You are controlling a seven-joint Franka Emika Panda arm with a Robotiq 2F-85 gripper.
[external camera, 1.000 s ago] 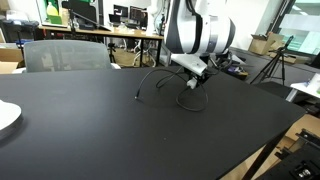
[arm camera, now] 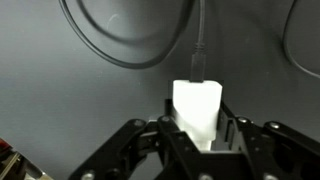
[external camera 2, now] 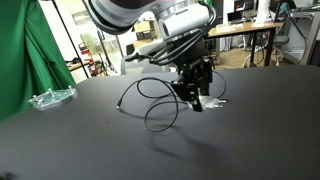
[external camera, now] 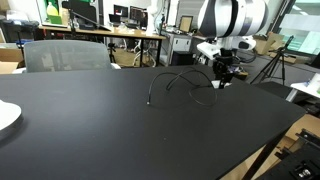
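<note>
In the wrist view a white block (arm camera: 198, 108), a charger or plug by its look, sits between the fingers of my gripper. A black cable (arm camera: 200, 40) runs out of its far end. From the side, the gripper (external camera: 222, 83) points down near the table's right part, and the cable (external camera: 180, 75) loops away to the left over the dark table. The second exterior view shows the white block (external camera 2: 208, 102) at the fingertips, low over the tabletop; whether it touches the table I cannot tell. The cable's thicker far end (external camera 2: 120, 102) lies to the left.
The dark table (external camera: 100, 120) is mostly bare in the middle and front. A white round item (external camera: 8, 115) is at its left edge. A clear container (external camera 2: 52, 98) stands at the back left in the second exterior view. A grey chair (external camera: 68, 56) is behind the table.
The arm has moved right in exterior view 1 with the white block in its gripper. The cable has been drawn along to the right.
</note>
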